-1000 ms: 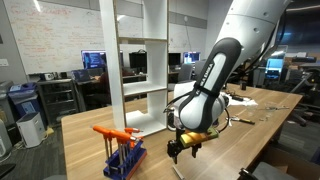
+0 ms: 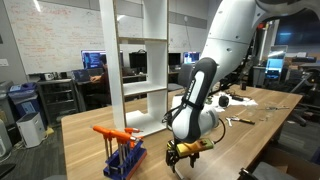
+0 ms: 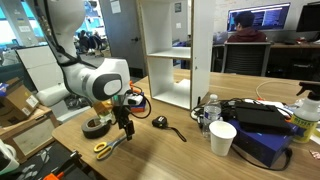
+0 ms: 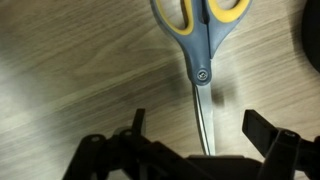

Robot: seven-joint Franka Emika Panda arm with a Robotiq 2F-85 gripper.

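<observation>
A pair of scissors with grey and yellow handles [image 4: 200, 30] lies flat on the wooden table. Its closed silver blades [image 4: 206, 118] run between the two black fingers of my gripper as seen from the wrist, with clear space on both sides. The gripper is open and holds nothing. In the second exterior view, the gripper [image 3: 128, 132] hangs low over the blade end, while the yellow handle [image 3: 102, 151] of the scissors shows beside it, toward the table's front edge. How much height is left under the fingertips is hard to tell.
A dark round object [image 3: 97, 128] sits close behind the arm, and a black tape measure with a strap [image 3: 168, 124] lies farther in. A white cup [image 3: 222, 137], a clear bottle [image 3: 212, 110] and a blue rack [image 3: 262, 147] stand beyond. Behind rises a white shelf [image 2: 133, 70].
Over the last second the arm has come down, bringing the open gripper lower toward the table. The objects on the table look unmoved.
</observation>
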